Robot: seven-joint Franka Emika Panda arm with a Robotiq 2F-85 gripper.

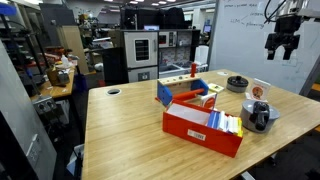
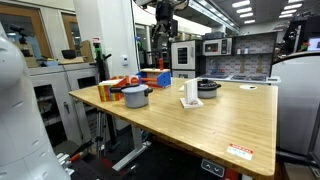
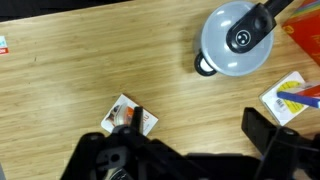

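Note:
My gripper (image 1: 282, 48) hangs high above the right part of the table, open with nothing between its fingers. The second exterior view shows the gripper (image 2: 160, 42) well clear of everything on the tabletop. From the wrist view, the grey pot (image 3: 232, 58) lies below and toward the upper right, a black part across its top. A white card-like item (image 3: 146, 121) is below the left finger, partly hidden by it. In the first exterior view the pot (image 1: 260, 122) stands near the table's right front edge, with the white item (image 1: 259, 89) behind it.
A red box (image 1: 190, 128) with several colourful items sits left of the pot. Behind it are a blue bin (image 1: 178, 88) and a red bottle (image 1: 193, 70). A dark lidded pot (image 1: 237, 84) stands farther back. The table's left side (image 1: 125, 125) is bare except for a small round item near the back edge.

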